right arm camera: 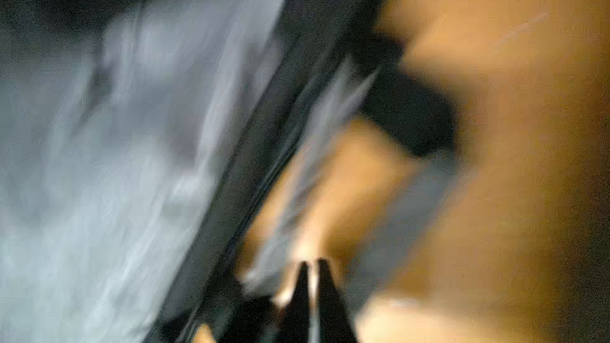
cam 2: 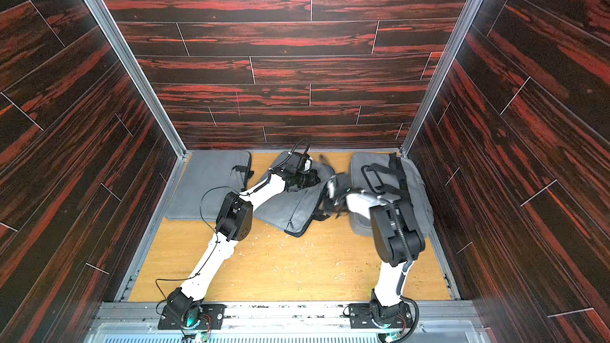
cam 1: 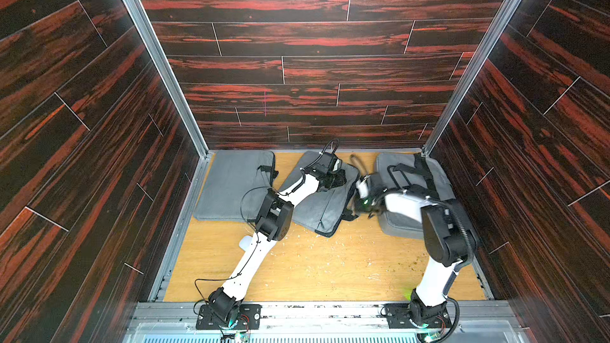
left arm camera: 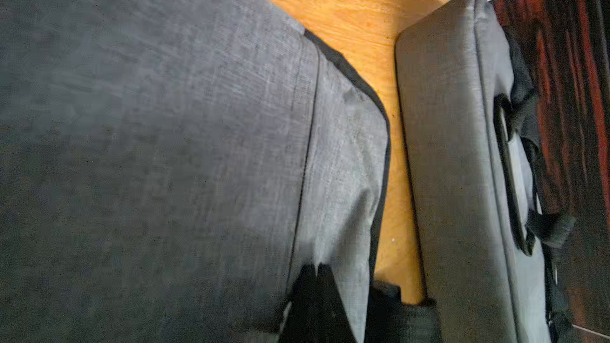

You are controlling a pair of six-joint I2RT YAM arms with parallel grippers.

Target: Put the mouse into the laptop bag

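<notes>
The white mouse (cam 1: pixel 244 242) lies on the table at the front left, partly covered by my left arm. The grey laptop bag (cam 1: pixel 311 211) lies flat and slanted in the middle, with a black-edged opening side facing right. Over that bag, near its right side, my left gripper is shut, nothing visible between its fingers. To the right of the bag's edge, my right gripper is blurred; its fingertips stand slightly apart, with only a thin light gap showing. The bag's black edge (right arm camera: pixel 254 133) runs up and to the left of it.
One grey bag (cam 1: pixel 232 184) lies at the back left. Another grey bag (cam 1: pixel 400 222) with black straps sits at the right, partly under my right arm. A dark strap (right arm camera: pixel 406 108) lies over the wood beside the middle bag. The front middle of the table is clear.
</notes>
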